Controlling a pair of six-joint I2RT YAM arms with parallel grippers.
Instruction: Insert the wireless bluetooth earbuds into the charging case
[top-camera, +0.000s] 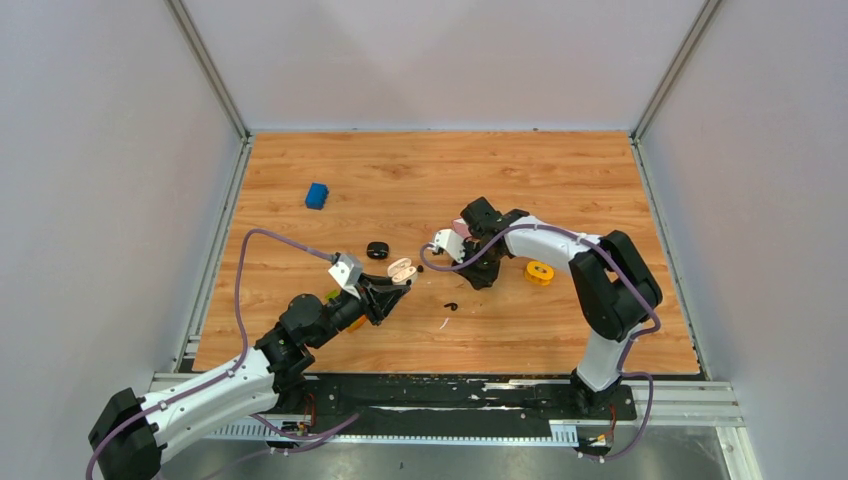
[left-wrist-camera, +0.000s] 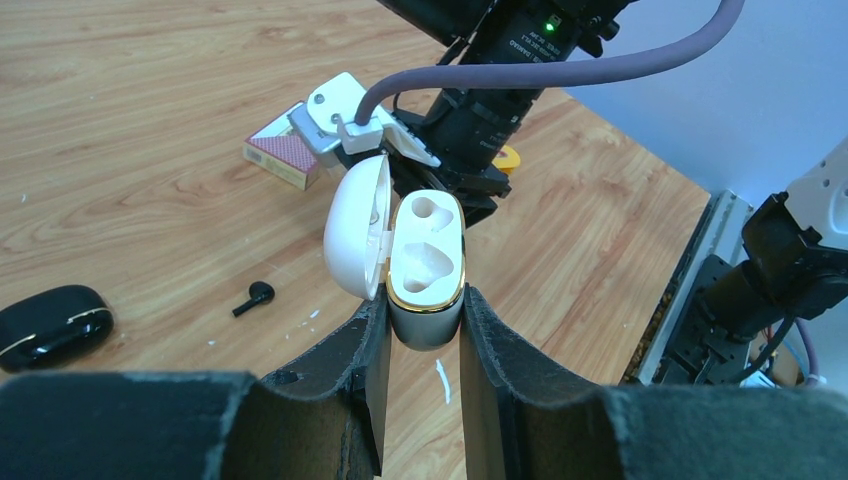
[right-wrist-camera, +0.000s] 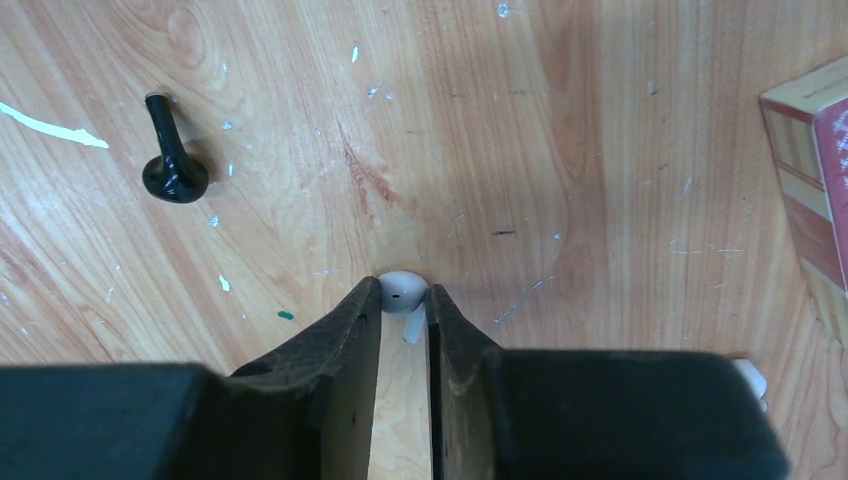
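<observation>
My left gripper is shut on the white charging case (left-wrist-camera: 427, 250), holding it above the table with its lid (left-wrist-camera: 358, 228) raised. Both of the case's slots look empty. In the right wrist view, a white earbud (right-wrist-camera: 403, 290) lies on the wood between the tips of my right gripper. The fingertips stand close on either side of it and seem to touch it; whether they grip it firmly cannot be seen. Another small white object (right-wrist-camera: 750, 378), perhaps a second earbud, peeks out beyond the right finger.
A black earbud (right-wrist-camera: 173, 160) lies near the right gripper, another black one (left-wrist-camera: 258, 294) near a black case (left-wrist-camera: 55, 325). Beside the right arm are a matchbox (left-wrist-camera: 285, 145) and a yellow round object (top-camera: 539, 273). A blue block (top-camera: 316, 196) sits at the back left.
</observation>
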